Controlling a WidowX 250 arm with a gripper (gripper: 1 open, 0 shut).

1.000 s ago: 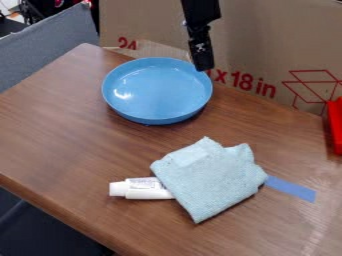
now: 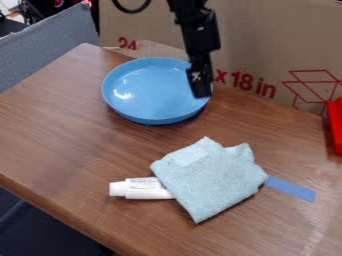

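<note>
My black gripper (image 2: 201, 80) hangs at the right rim of a blue plate (image 2: 147, 92) at the back of the wooden table, its fingers open as far as the dark shape shows. Lower right, a folded pale-blue cloth (image 2: 210, 180) lies partly over a white tube (image 2: 134, 188), hiding the tube's right end.
A cardboard panel (image 2: 267, 50) stands behind the table. A red object (image 2: 334, 127) is at the right edge, and a strip of blue tape (image 2: 290, 188) lies right of the cloth. The table's left part is clear.
My gripper has come down toward the plate's right rim. The plate, cloth and tube have not moved.
</note>
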